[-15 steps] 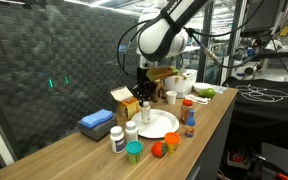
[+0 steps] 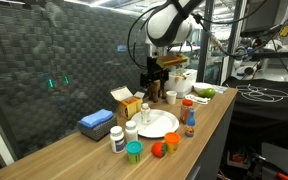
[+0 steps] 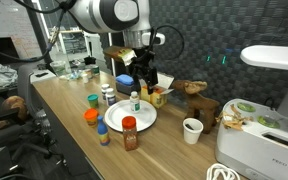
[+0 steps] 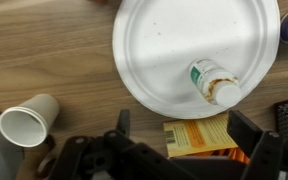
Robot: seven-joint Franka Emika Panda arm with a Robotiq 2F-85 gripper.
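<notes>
A white bottle (image 2: 145,113) with a green-and-white label stands on a round white plate (image 2: 164,124). In the second exterior view the same bottle (image 3: 135,102) is upright near the plate's middle. My gripper (image 2: 150,80) hangs above the bottle, clear of it. From the wrist, the gripper shows its dark fingers spread wide with nothing between them; the bottle (image 4: 206,75) lies ahead of the fingertips, nearer the right one.
Beside the plate are a yellow box (image 2: 126,104), a brown animal figure (image 3: 202,103) and a white paper cup (image 3: 192,131). A red-capped jar (image 3: 129,133) and blue bottle (image 3: 102,130) stand on the opposite side. Bare wood shows at the near-left tabletop (image 2: 69,158).
My gripper has risen away from the bottle over the last second. The bottle and plate look unmoved.
</notes>
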